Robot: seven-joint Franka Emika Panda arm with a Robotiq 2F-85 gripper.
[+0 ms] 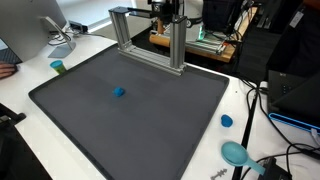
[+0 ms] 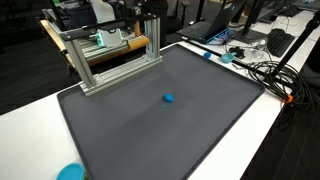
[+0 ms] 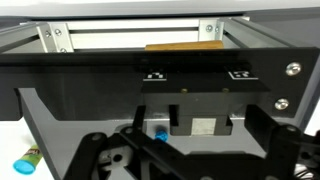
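Note:
My gripper is open in the wrist view, its dark fingers apart on either side of a black block with a pale patch [image 3: 203,126]. Whether the fingers touch that block cannot be told. The block is in front of a long black bar [image 3: 75,78] across a metal frame. Behind the bar shows a wooden piece [image 3: 185,46]. On the grey mat [image 1: 150,125] rests a small blue object [image 1: 119,91], also seen as a blue object [image 2: 169,98] from the other side. In the exterior views my gripper is hard to make out against the dark frame.
A green cup with a blue rim [image 1: 58,67] stands beside the mat's far left corner. A blue disc [image 1: 227,121] and a teal ladle-like item [image 1: 240,155] lie on the white table at right. Cables [image 2: 270,80] are bundled nearby. Most of the mat is bare.

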